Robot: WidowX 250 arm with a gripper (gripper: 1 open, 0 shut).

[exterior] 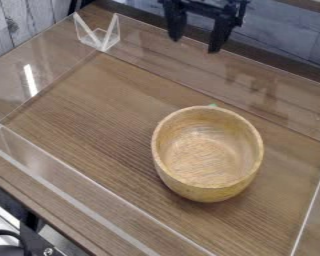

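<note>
My gripper [198, 30] is at the top centre of the camera view, dark and partly cut off by the frame's upper edge, with two dark parts hanging down. Whether it is open or shut, or holds anything, I cannot tell. Below it, apart from it, a round light wooden bowl [207, 160] sits on the table.
The wooden table [83, 130] is mostly bare. Clear plastic pieces [99, 35] lie at the top left and along the edges. A small green speck sits just behind the bowl. Dark cabling [5, 240] shows beyond the table at the bottom left.
</note>
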